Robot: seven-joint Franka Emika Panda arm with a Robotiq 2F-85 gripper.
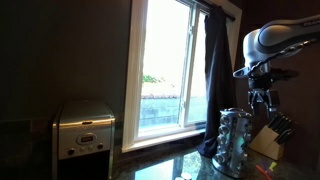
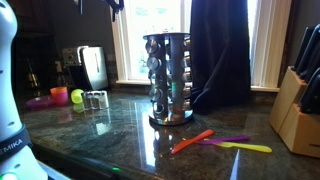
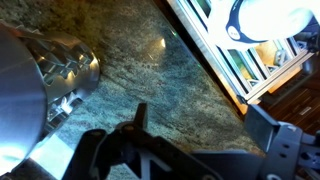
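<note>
My gripper is open, with nothing between its fingers; bare countertop shows beyond them in the wrist view. In exterior view 1 the gripper (image 1: 263, 103) hangs at the right, above the counter and near the knife block. A revolving metal spice rack (image 2: 170, 80) with several jars stands upright on the counter. Its shiny side (image 3: 62, 75) fills the left of the wrist view, apart from the fingers. Red, purple and yellow utensils, among them a red one (image 2: 193, 140), lie in front of the rack.
A wooden knife block (image 2: 300, 115) stands at the right. A coffee maker, an orange cup (image 2: 77, 96) and a small metal rack (image 2: 96, 100) are to the left. An open drawer (image 3: 245, 80) lies beyond the counter edge. Bare counter (image 3: 160, 75) separates it from the spice rack.
</note>
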